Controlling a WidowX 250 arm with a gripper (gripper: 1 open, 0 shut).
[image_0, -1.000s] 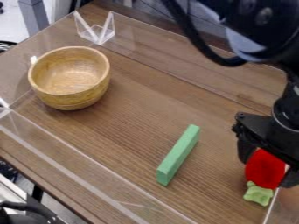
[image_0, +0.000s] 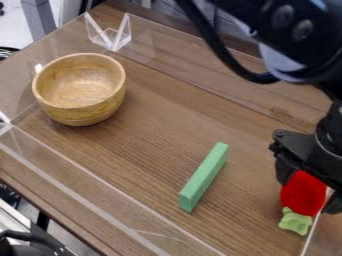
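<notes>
The black gripper (image_0: 305, 170) is low at the right edge, over a red object (image_0: 303, 193) with a green leafy piece (image_0: 297, 220) below it, like a toy strawberry. The fingers are around or just above the red object; whether they grip it is hidden. A green bar (image_0: 203, 177) lies diagonally left of the gripper, and a wooden bowl (image_0: 79, 90) stands at the upper left.
The wooden table (image_0: 147, 130) is clear in the middle and at the back. A clear plastic stand (image_0: 108, 33) sits at the back left. Cables lie off the table at the lower left.
The gripper has shifted very slightly at the red object; otherwise little has changed.
</notes>
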